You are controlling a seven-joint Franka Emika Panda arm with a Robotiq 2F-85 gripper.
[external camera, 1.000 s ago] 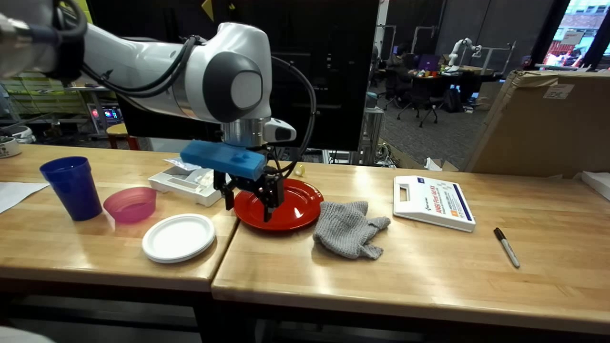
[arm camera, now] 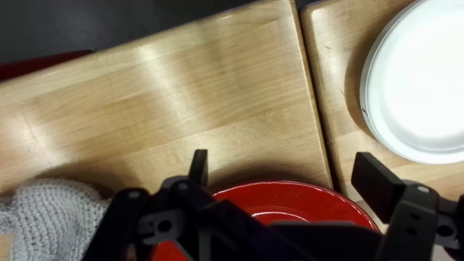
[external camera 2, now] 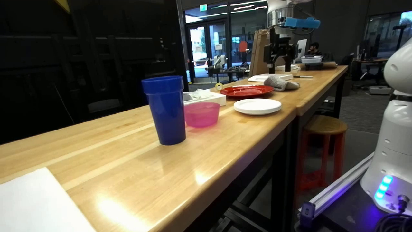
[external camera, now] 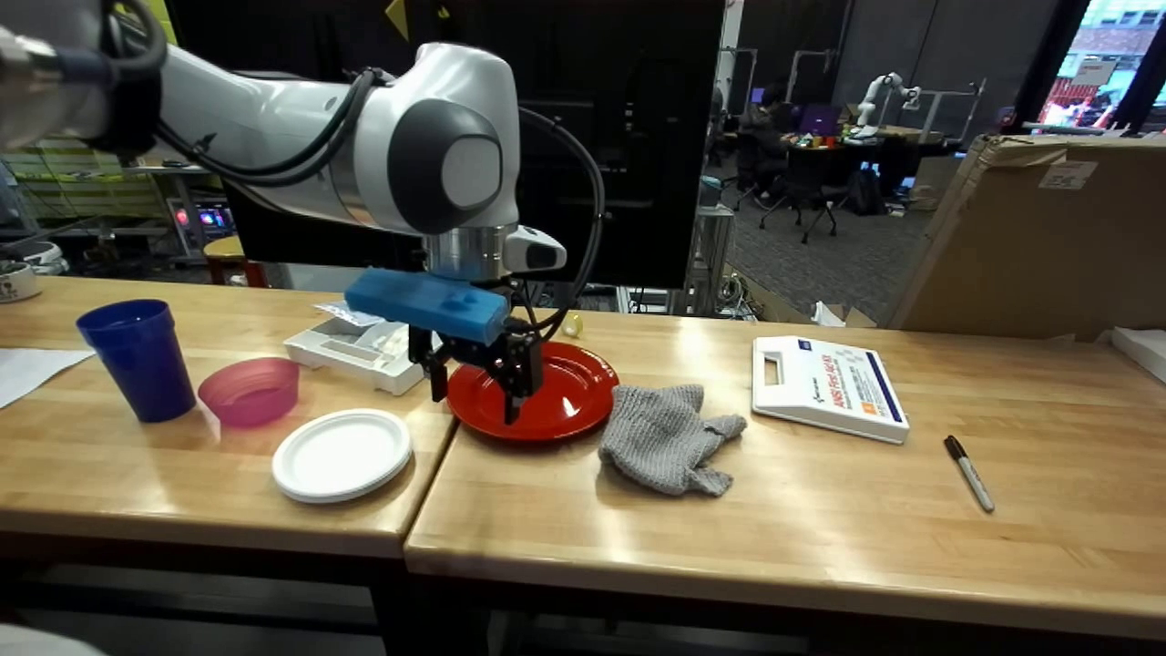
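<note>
My gripper [external camera: 476,400] hangs above the near left part of a red plate [external camera: 568,406], open, its fingers well apart with nothing between them. In the wrist view the gripper spans the near rim of that plate [arm camera: 278,193]. Right of the red plate lies a crumpled grey knit cloth [external camera: 659,443]. White plates [external camera: 342,454] rest to the left, across the table seam. Further left are a translucent pink bowl [external camera: 250,392] and an upright blue cup [external camera 2: 166,112].
A white open box [external camera: 355,348] stands behind the white plates. A white first aid case [external camera: 827,386] and a black-and-grey marker [external camera: 969,474] lie to the right. The table's front edge and right side are otherwise clear. White paper [external camera 2: 40,203] lies at the far left.
</note>
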